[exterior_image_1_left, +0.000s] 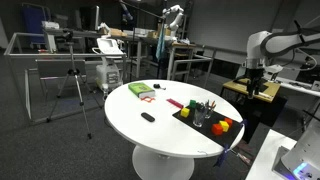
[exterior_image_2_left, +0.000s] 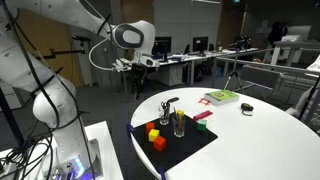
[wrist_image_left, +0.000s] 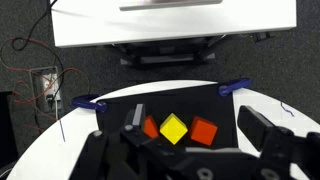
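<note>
High over the near side of the table, my gripper stands open, with nothing held between its fingers. The arm's end (exterior_image_1_left: 250, 86) shows at the right in exterior view 1 and at upper left in exterior view 2, apart from the tabletop. Below it in the wrist view lie a yellow block (wrist_image_left: 173, 128), an orange-red block (wrist_image_left: 203, 131) and another red block (wrist_image_left: 150, 127), partly hidden by the gripper. These blocks rest on a black mat (exterior_image_2_left: 180, 150). Clear cups (exterior_image_2_left: 179, 122) with utensils stand behind them.
A green-and-white box (exterior_image_2_left: 222, 97) and a red object (exterior_image_2_left: 204, 100) lie farther back on the white round table (exterior_image_1_left: 130, 120). Blue clamps (wrist_image_left: 235, 86) sit at the mat's near corners. A dark object (exterior_image_1_left: 148, 117) lies alone; much of the tabletop around it is bare.
</note>
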